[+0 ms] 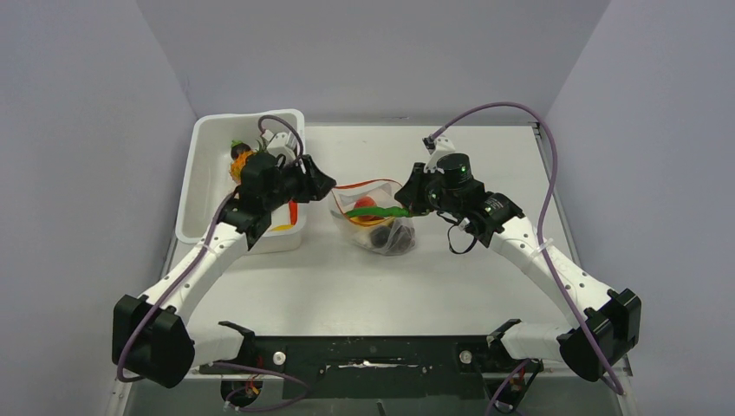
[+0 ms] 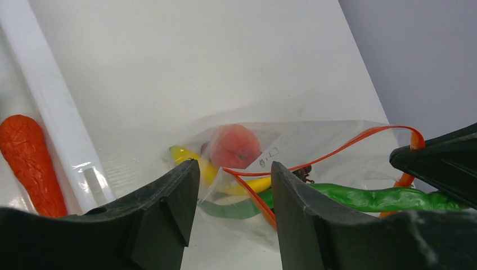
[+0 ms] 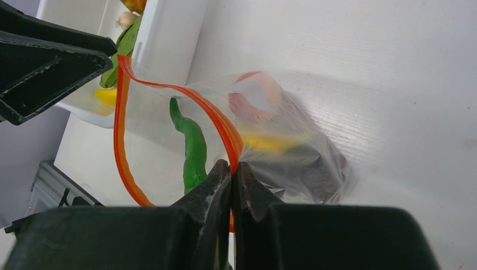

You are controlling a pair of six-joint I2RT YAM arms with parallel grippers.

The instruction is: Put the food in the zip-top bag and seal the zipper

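A clear zip bag (image 1: 381,234) with an orange zipper edge sits mid-table, holding a red round fruit (image 2: 235,146), a yellow item (image 2: 185,156) and dark items. A long green vegetable (image 2: 371,198) lies along its mouth, partly inside. My right gripper is shut on the zipper edge at the mouth's right end. My left gripper is open over the bag's other end, the zipper strip showing between its fingers in its wrist view, with no clear hold on it.
A white bin (image 1: 201,173) at the left holds more food, including a red carrot-like item (image 2: 31,163). The table is clear at the front, back and right; grey walls surround it.
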